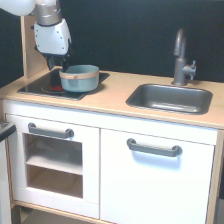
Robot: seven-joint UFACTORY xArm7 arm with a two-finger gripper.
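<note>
A teal pot (pixel 79 81) with a brown rim stands on the black stovetop (pixel 38 86) at the left of the toy kitchen counter. The white robot gripper (pixel 55 61) hangs just above and left of the pot, its dark fingertips low near the pot's rim. Whether the fingers are open or shut, or touching the pot, is hard to make out.
A steel sink (pixel 169 106) with a faucet (pixel 180 60) fills the right of the wooden counter (pixel 117 90). Below are white doors, the left one with an opening. An open door edge shows at the lower left.
</note>
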